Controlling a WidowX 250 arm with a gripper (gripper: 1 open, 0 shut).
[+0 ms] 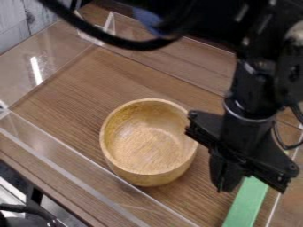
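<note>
The black gripper (221,168) hangs low over the wooden surface at the right, just beside a round wooden bowl (147,133). Its fingertips are near the bowl's right side, with nothing visible between them; it looks shut, though the dark body hides much of the fingers. A flat green object (246,209) lies at the lower right, partly under the gripper and cut off by the frame's bottom.
A clear plastic edge (71,168) runs along the left and front of the wooden surface. The middle back of the surface (130,71) is bare. Something blue sits at the top, and dark cables lie at lower left.
</note>
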